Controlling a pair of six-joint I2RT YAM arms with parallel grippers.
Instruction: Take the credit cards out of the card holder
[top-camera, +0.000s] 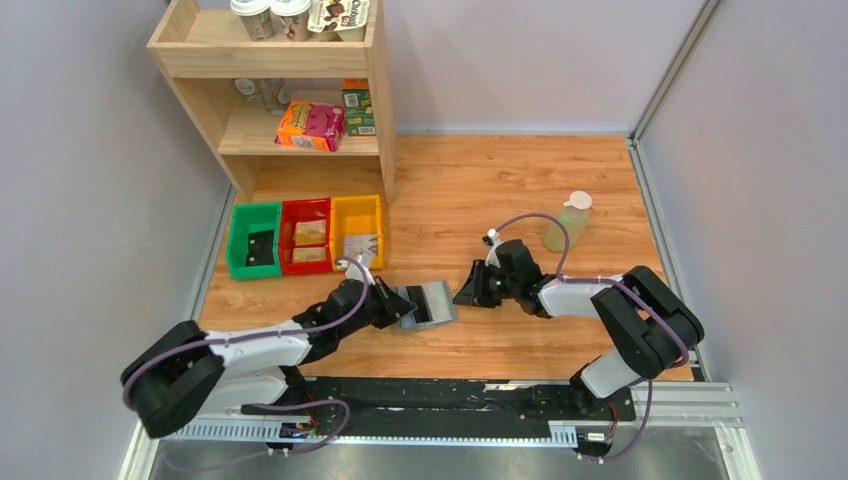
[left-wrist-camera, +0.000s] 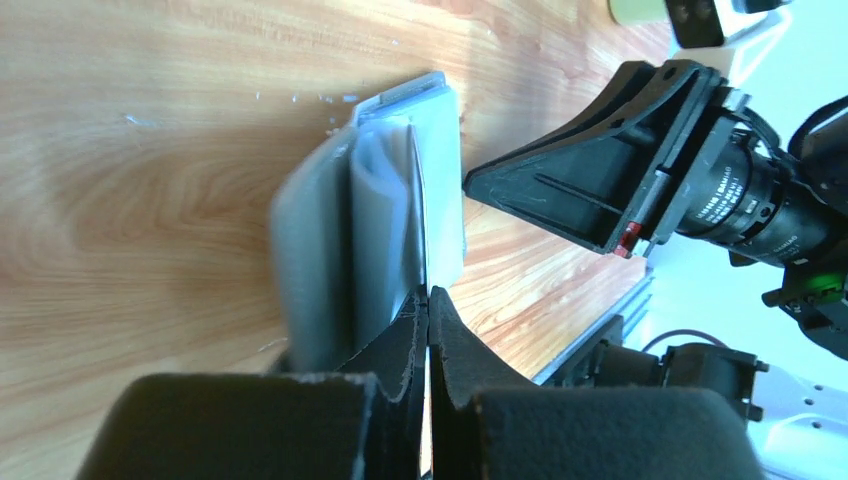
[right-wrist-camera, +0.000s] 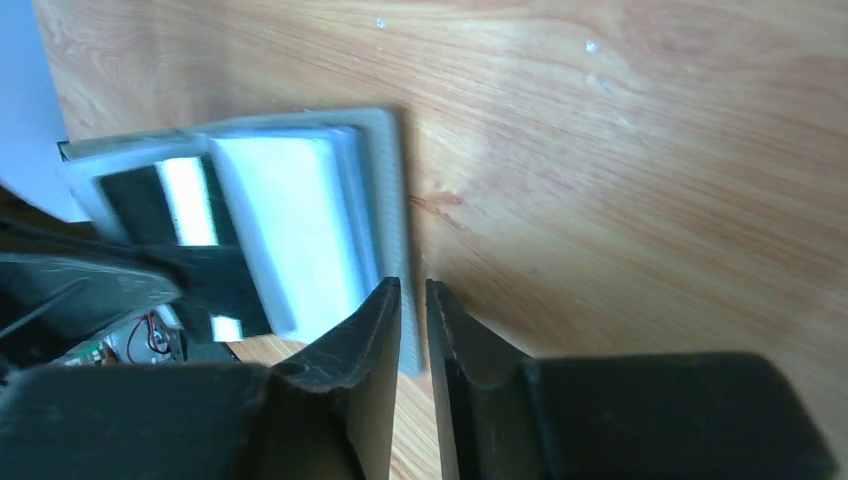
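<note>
The grey-blue card holder (top-camera: 440, 302) lies opened out on the table between my two arms. Clear sleeves (left-wrist-camera: 385, 215) stand partly up from it in the left wrist view. A thin sheet edge runs down into my left gripper, whose fingertips are shut on it. In the right wrist view a dark-banded card (right-wrist-camera: 185, 205) shows beneath the left gripper's black fingers (right-wrist-camera: 80, 295). At the holder's right-hand edge, my right gripper is open by a narrow gap, with nothing held between its fingertips.
Behind the left arm stand green (top-camera: 238, 242), red (top-camera: 290, 235) and yellow bins (top-camera: 357, 207) with cards inside. A bottle (top-camera: 568, 225) is behind the right arm. Farther back is a wooden shelf (top-camera: 270, 62). The table's middle has the card holder on it.
</note>
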